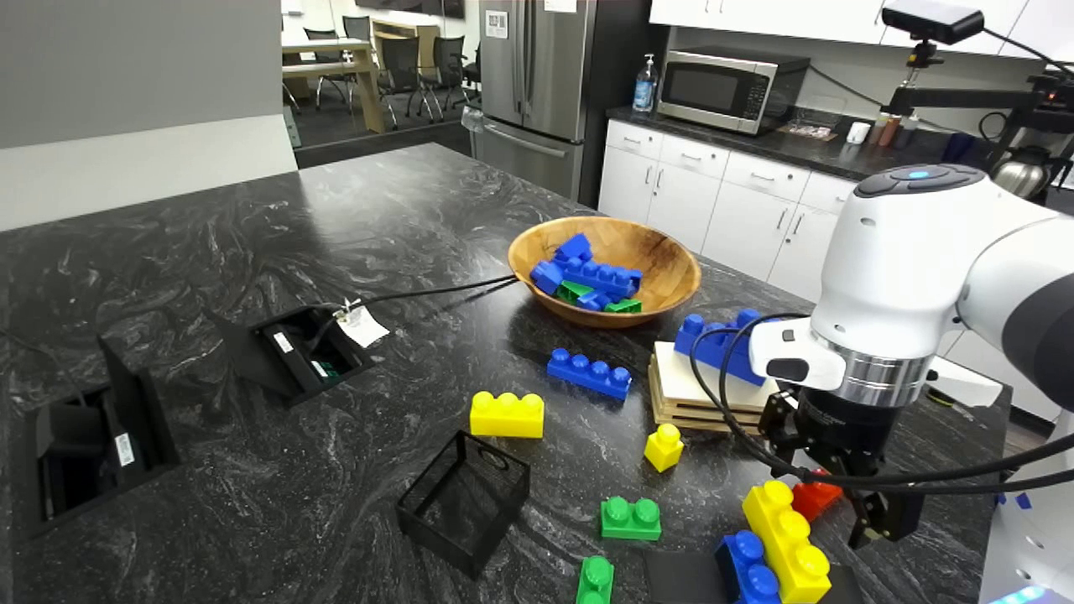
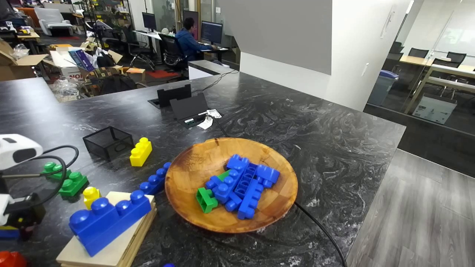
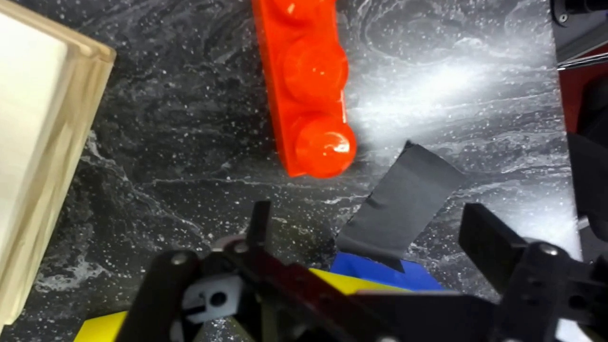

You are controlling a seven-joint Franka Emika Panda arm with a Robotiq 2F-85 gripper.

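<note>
A red brick [image 1: 816, 495] lies on the dark table, partly covered by my gripper [image 1: 833, 478] in the first exterior view. From the wrist, the red brick [image 3: 313, 74] shows beyond the fingers, its studs facing up. My gripper is open; its two fingers stand wide apart with no brick between them. Beside the red brick is a long yellow brick [image 1: 787, 544], next to a blue brick [image 1: 748, 570]. In the second exterior view only a red brick's end [image 2: 12, 259] shows at the lower left edge.
A stack of wooden boards [image 1: 695, 394] carrying a blue brick [image 2: 109, 218] stands close by. Farther off are a wooden bowl [image 2: 285, 195] of blue and green bricks and a black mesh box [image 1: 463, 503]. Loose yellow, green and blue bricks are scattered between. Dark tape [image 3: 402, 199] marks the table.
</note>
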